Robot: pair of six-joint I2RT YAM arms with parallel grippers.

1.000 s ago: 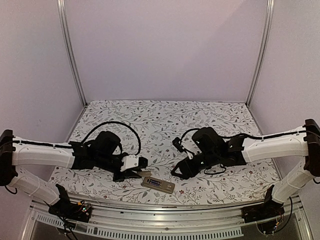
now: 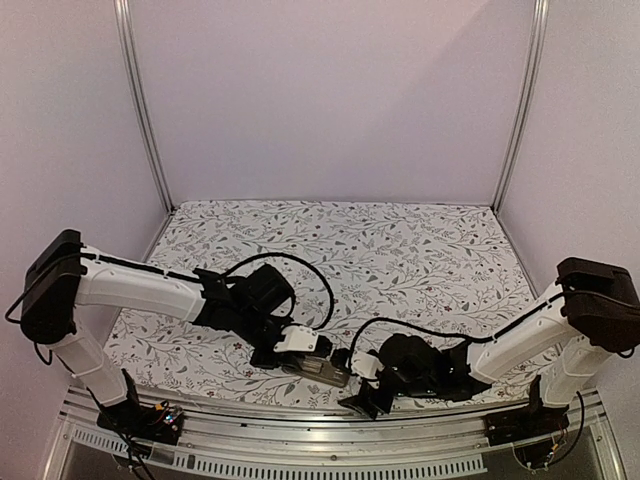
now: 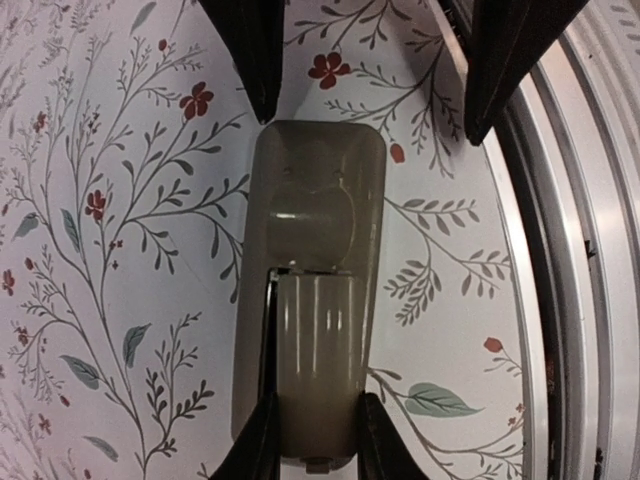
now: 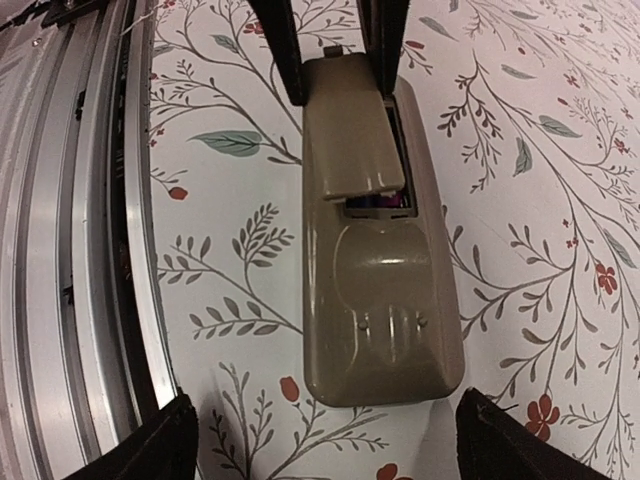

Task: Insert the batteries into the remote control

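The remote control (image 4: pixel 385 300) lies with its back up on the patterned cloth. Its taupe battery cover (image 3: pixel 318 350) is pinched in my left gripper, which is shut on it. The cover rests over the battery compartment, slightly askew, and a dark gap shows along one side and its inner end. Through that gap, in the right wrist view, a small purple bit (image 4: pixel 388 201) shows; the rest of the compartment is hidden. At the remote's other end my right gripper is open, fingers (image 4: pixel 165 440) spread on either side of it, not touching.
A metal rail (image 2: pixel 320 428) runs along the table's front edge, close beside the remote. The patterned table (image 2: pixel 340 255) behind both arms is clear. No loose batteries are visible.
My left gripper has carried the cover rightward from beside the remote to over its compartment. The right gripper has come down and left to the remote's right end.
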